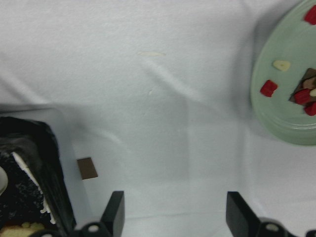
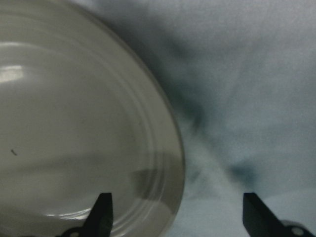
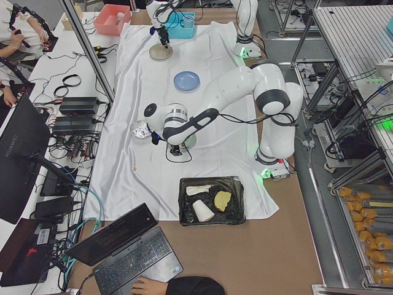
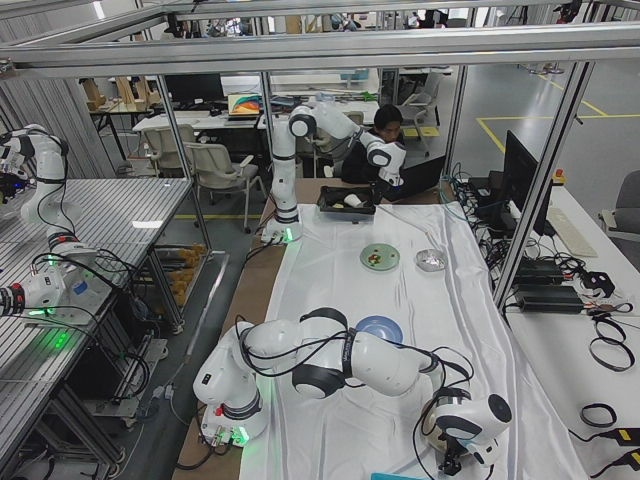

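My left gripper is open and empty, held over the white cloth between a black tray (image 3: pixel 184 212) and a green plate (image 4: pixel 380 256) with small red, brown and cream pieces. A white cloth-like item (image 3: pixel 198 189), a white cone and a yellow piece (image 3: pixel 222 200) lie in the tray. My right gripper stands open over the rim of a beige plate (image 2: pixel 74 123) at the far end of the table.
A blue plate (image 3: pixel 186 80) sits mid-table. Crumpled foil (image 4: pixel 430 260) is beside the green plate. A turquoise bin (image 3: pixel 180 32) stands at the far end. A laptop and monitor border the table.
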